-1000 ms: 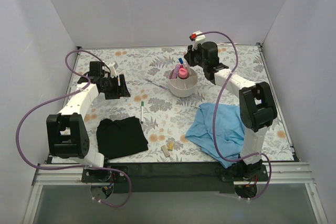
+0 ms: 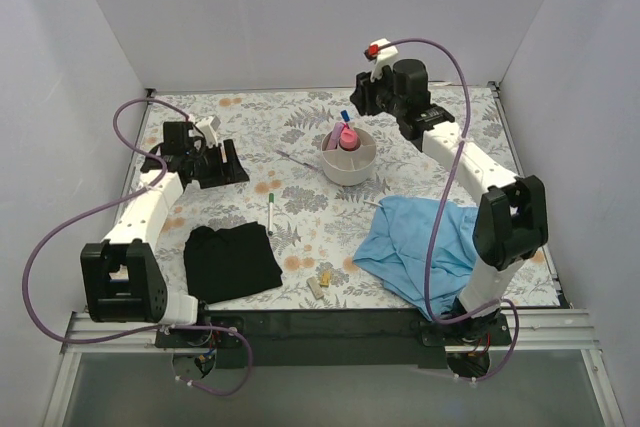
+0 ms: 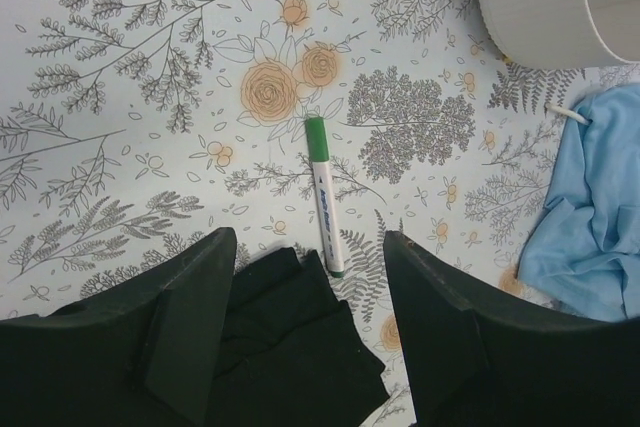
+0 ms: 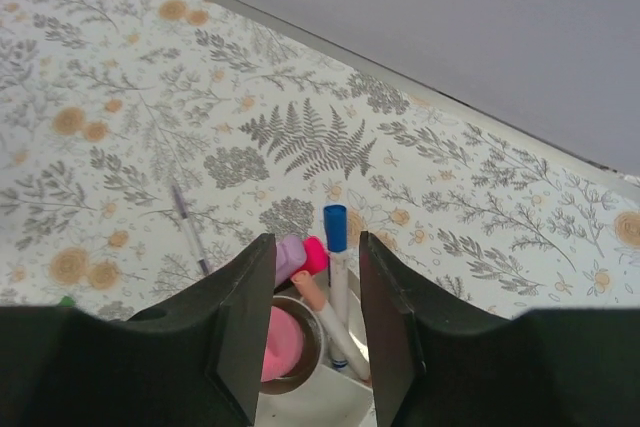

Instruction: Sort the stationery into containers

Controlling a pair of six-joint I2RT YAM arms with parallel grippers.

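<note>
A white divided container (image 2: 348,173) stands back of centre, holding a pink item (image 2: 349,139), a purple item (image 2: 336,134) and markers; one marker with a blue cap (image 4: 336,229) stands tall in it. Over its back edge my right gripper (image 2: 365,97) is part open; its fingertips stand apart in the right wrist view, with the blue-capped marker seen below and beyond them. A green-capped marker (image 3: 324,197) lies on the patterned table by the black cloth. My left gripper (image 2: 236,163) is open above the left side, nothing between its fingers. A thin pen (image 2: 297,160) lies left of the container.
A black cloth (image 2: 232,263) lies front left, a rumpled blue cloth (image 2: 420,247) front right. Between them, near the front edge, lie a greyish block (image 2: 315,288) and a small yellow piece (image 2: 325,278). A short white stick (image 2: 373,203) touches the blue cloth. The back left is clear.
My right gripper has moved away from the container, toward the back, and the right elbow has swung outward. My left gripper has shifted only slightly. Table items look unmoved.
</note>
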